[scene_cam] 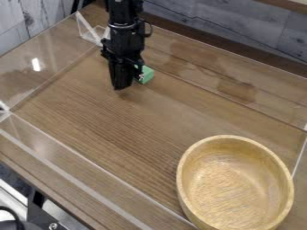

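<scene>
My black gripper (121,79) hangs low over the upper left part of the wooden table. A small green object (145,75) is just to the right of the gripper, partly behind it. I cannot tell whether the fingers touch it, or whether they are open or shut.
A large round beige bowl (235,153) stands at the lower right. The middle and lower left of the wooden table (108,144) are clear. The table's left edge runs along the left of the view, with dark space beyond.
</scene>
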